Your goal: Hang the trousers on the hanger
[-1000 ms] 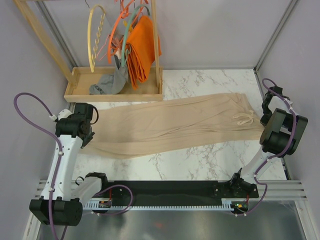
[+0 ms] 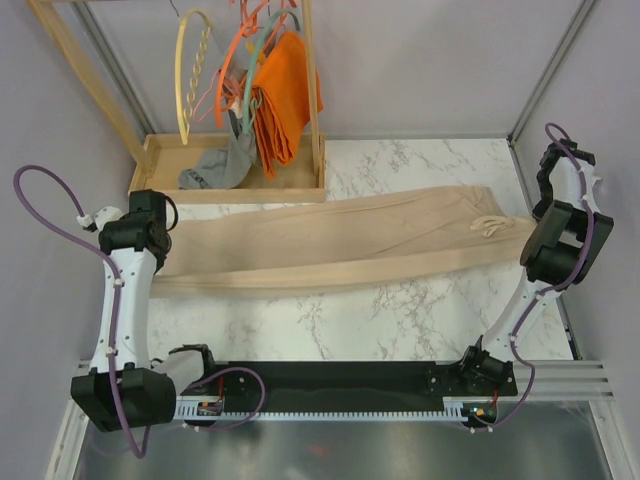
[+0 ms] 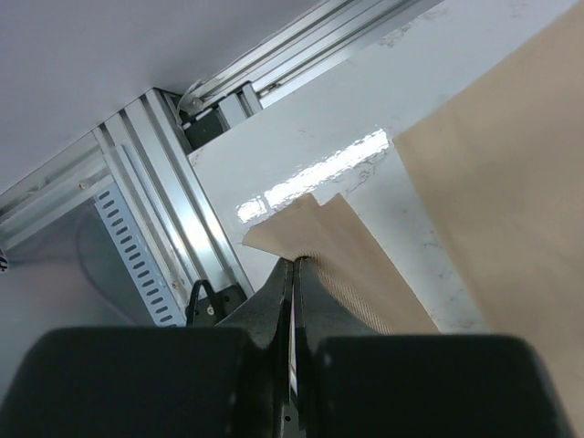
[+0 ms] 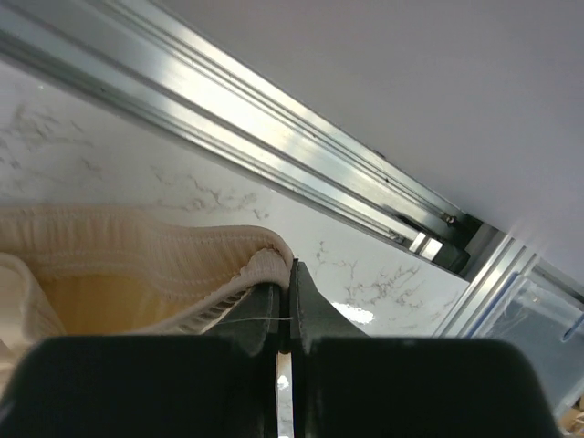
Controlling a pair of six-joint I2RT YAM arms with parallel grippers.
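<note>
Beige trousers [image 2: 340, 230] stretch across the white marble table, their near edge pulled straight between my two grippers. At the left end my left gripper is shut on a thin corner of the fabric. At the right end my right gripper is shut on the trousers' seamed waistband [image 4: 182, 246]. Hangers in yellow [image 2: 180, 80], orange and mint hang from a wooden rack at the back left, with orange and grey cloths on it.
The wooden rack base [image 2: 165, 185] sits behind the trousers. Bare marble [image 2: 350, 330] shows in front and at back right. Grey walls and metal rails [image 4: 228, 109] stand close beside both grippers.
Both grippers have moved toward the back of the table, the right one also slightly up the right side, and the near edge of the trousers is now drawn into a straighter band.
</note>
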